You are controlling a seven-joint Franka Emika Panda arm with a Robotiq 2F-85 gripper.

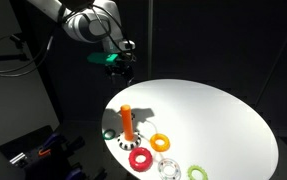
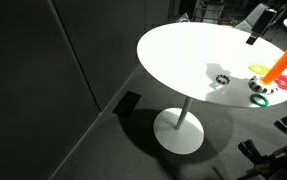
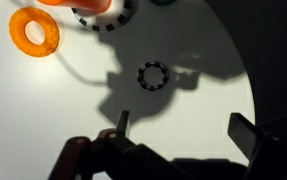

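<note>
Above the table's left end hangs my gripper point(image 1: 120, 78), and in the wrist view its fingers stand wide apart with nothing between them. Beyond the gap lies a small black-and-white checkered ring point(image 3: 153, 75), flat on the tabletop; the second exterior view shows this ring point(image 2: 222, 79) by itself near the edge. An upright orange post point(image 1: 127, 122) stands on a black-and-white base point(image 1: 129, 142). Around it lie an orange ring point(image 1: 160, 142), a red ring point(image 1: 140, 159) and a dark green ring point(image 2: 259, 100). The gripper is clear of all of them.
A white ring point(image 1: 169, 169) and a light green ring point(image 1: 197, 173) lie toward the near edge of the white oval table point(image 1: 218, 120). Its right and far parts are bare. Dark floor point(image 2: 113, 135) surrounds the table.
</note>
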